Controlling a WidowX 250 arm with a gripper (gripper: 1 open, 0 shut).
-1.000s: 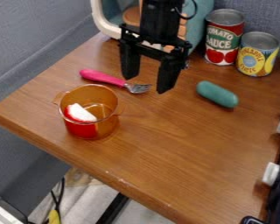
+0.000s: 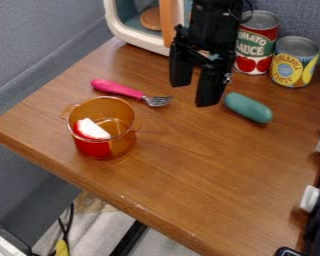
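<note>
My black gripper (image 2: 195, 82) hangs open above the back middle of the wooden table (image 2: 190, 170), its fingers apart, just left of a teal cylindrical object (image 2: 248, 107) lying on the table. A pink-handled fork (image 2: 120, 89) lies to its lower left. An orange pot (image 2: 101, 139) at the front left holds a white and red item (image 2: 91, 129).
A tomato can (image 2: 255, 48) and a yellow can (image 2: 292, 66) stand at the back right, beside a pale toy appliance (image 2: 137, 30). A dark stove with white knobs (image 2: 311, 199) lines the right edge. The table's front middle is clear.
My gripper has moved steadily to the right, from above the fork toward the teal object. The objects on the table have not moved.
</note>
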